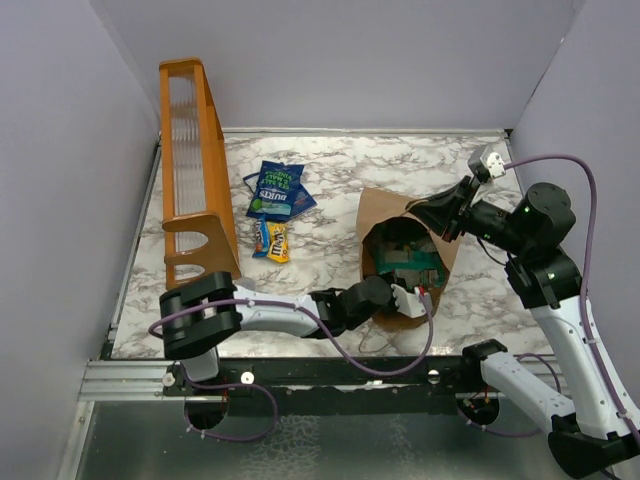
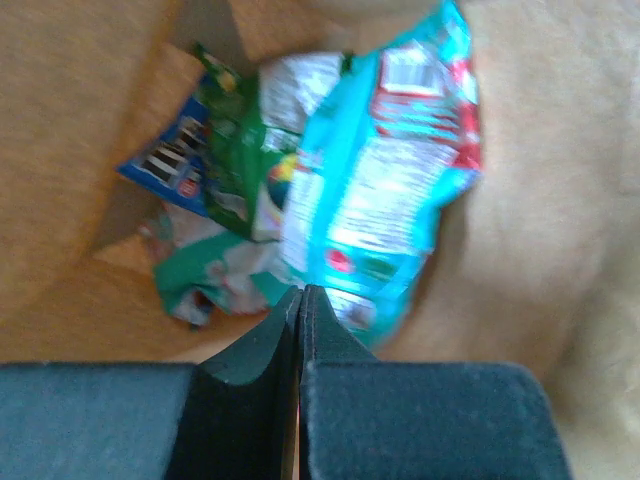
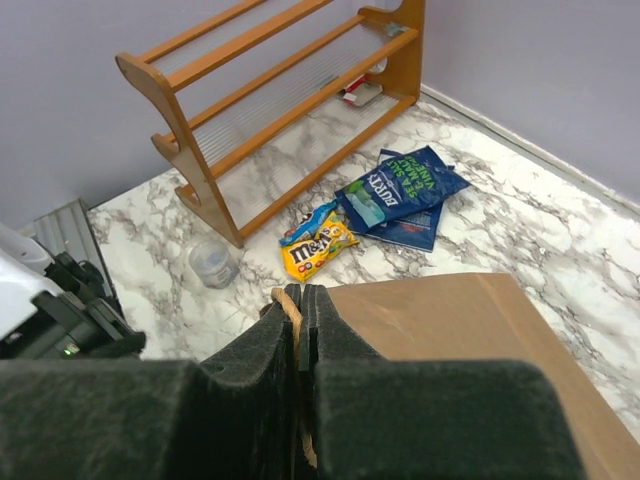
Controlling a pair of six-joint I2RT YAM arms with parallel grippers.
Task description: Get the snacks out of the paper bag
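Note:
The brown paper bag lies on its side with its mouth facing the front in the top view. Inside it, the left wrist view shows a turquoise packet, a green packet and a small dark-blue packet. My left gripper reaches in at the near side, its fingertips meeting with nothing between them; the turquoise packet lies just beyond the tips. In the right wrist view, my right gripper is shut on the bag's thin tan handle, at the bag's far right rim.
On the table, left of the bag, lie a blue Burts crisp bag over another blue packet and a yellow M&M's packet. Left of these stands a wooden rack. Bare marble surface lies between snacks and bag.

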